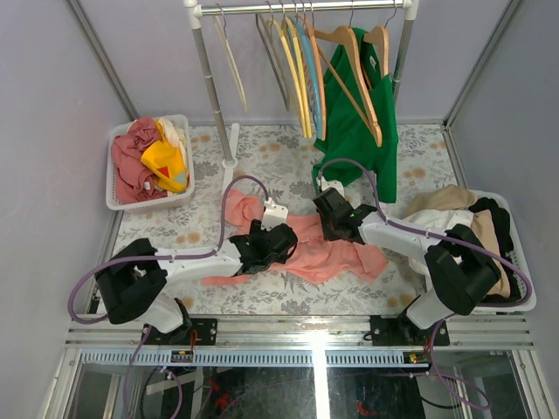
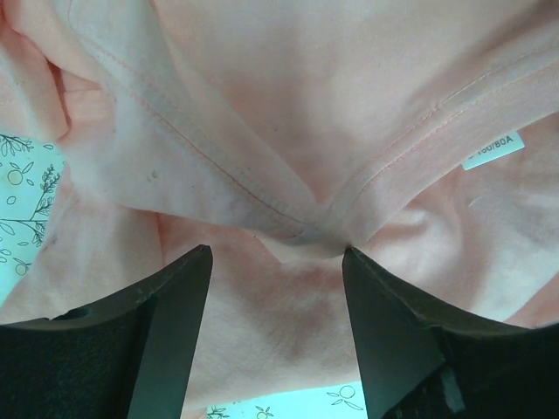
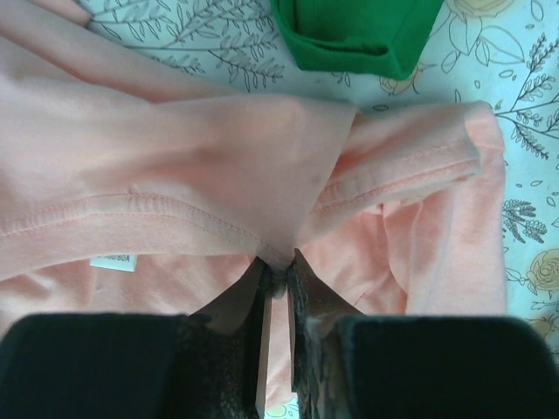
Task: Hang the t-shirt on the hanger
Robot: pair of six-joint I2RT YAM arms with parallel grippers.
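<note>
A salmon-pink t-shirt (image 1: 319, 260) lies spread and creased on the table beneath both arms. In the left wrist view its stitched collar edges meet in a V near the fingertips, and a white label (image 2: 494, 150) shows at the right. My left gripper stands open just short of that V, no cloth between its fingers. My right gripper is shut on a fold of the shirt at the stitched neckline, with the label (image 3: 113, 262) to its left. Several hangers, among them a wooden one (image 1: 356, 74), hang from the rail.
A green shirt (image 1: 356, 131) hangs from the rail at the right, its hem close behind my right gripper. White baskets of clothes stand at the left (image 1: 111, 175) and right (image 1: 527, 279). Bare patterned table shows at the back middle and along the front.
</note>
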